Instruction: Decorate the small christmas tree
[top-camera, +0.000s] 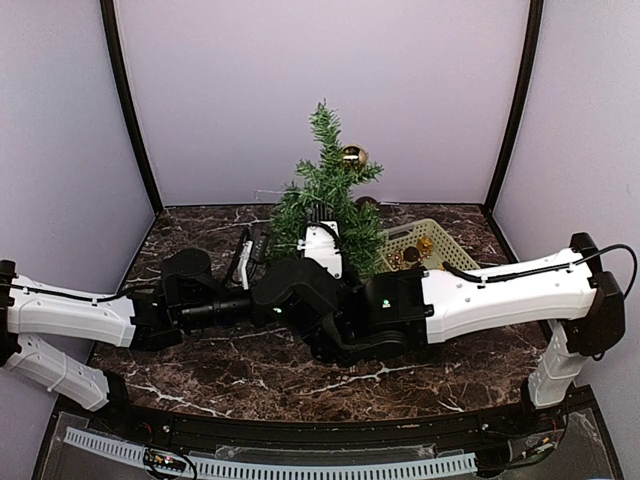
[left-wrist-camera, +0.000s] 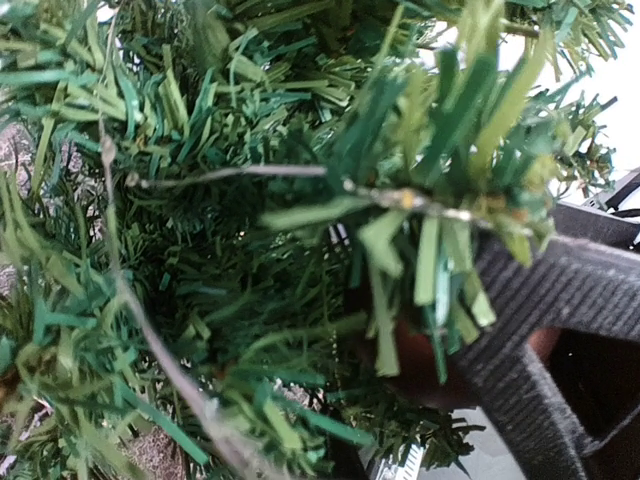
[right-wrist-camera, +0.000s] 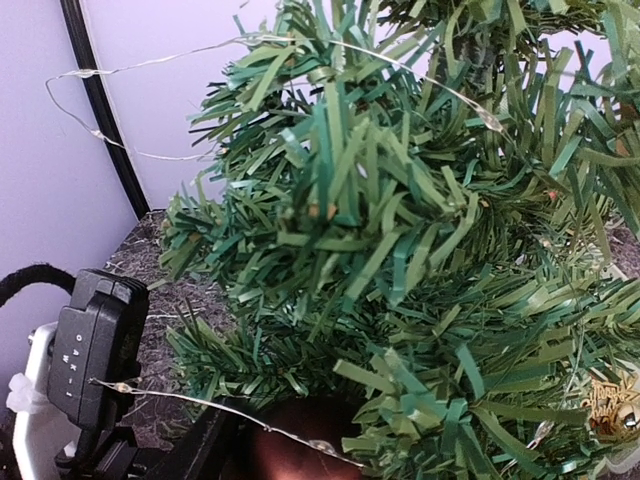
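The small tree (top-camera: 325, 180) stands at the centre, a gold ball (top-camera: 353, 155) on its right side. A thin light wire (right-wrist-camera: 200, 400) with small LEDs loops across the branches (right-wrist-camera: 380, 200). Both my arms reach into the tree's front, crossing close together, and hide much of it. In the left wrist view branches and wire fill the frame beside a black gripper part (left-wrist-camera: 520, 300); my left gripper's fingertips are hidden. In the right wrist view a dark red round thing (right-wrist-camera: 305, 450) is low among the branches; whether my right gripper holds it is unclear.
A pale basket (top-camera: 445, 240) with gold ornaments stands right of the tree, partly behind the right arm. The marble board (top-camera: 200, 380) is clear at the front. A gold ornament (right-wrist-camera: 615, 405) shows at the right wrist view's edge.
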